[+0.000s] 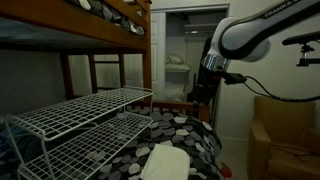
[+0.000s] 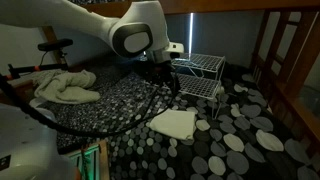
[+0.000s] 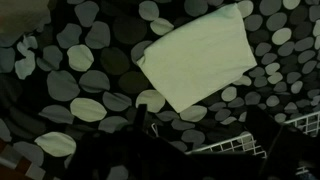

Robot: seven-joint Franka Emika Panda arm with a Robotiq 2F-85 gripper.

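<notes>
A folded white cloth (image 1: 166, 163) lies flat on the dotted bedding. From above, in the wrist view, the cloth (image 3: 198, 58) is a pale, roughly rectangular piece at upper centre. My gripper (image 1: 203, 92) hangs in the air above the bed, clear of the cloth. Its dark fingers stand apart at the bottom of the wrist view, open, with only bedding and part of the wire rack visible in the gap. A white two-tier wire rack (image 1: 85, 112) stands on the bed beside the cloth; in the second exterior view the rack (image 2: 203, 64) is behind the cloth.
Bedding with grey and white dots (image 2: 235, 150) spreads widely around the cloth, mostly bare. A wooden upper bunk (image 1: 70, 28) overhangs the rack. A brown armchair (image 1: 285, 140) stands at the right. In the second exterior view, a pale cloth-like heap (image 2: 68, 87) sits at the left.
</notes>
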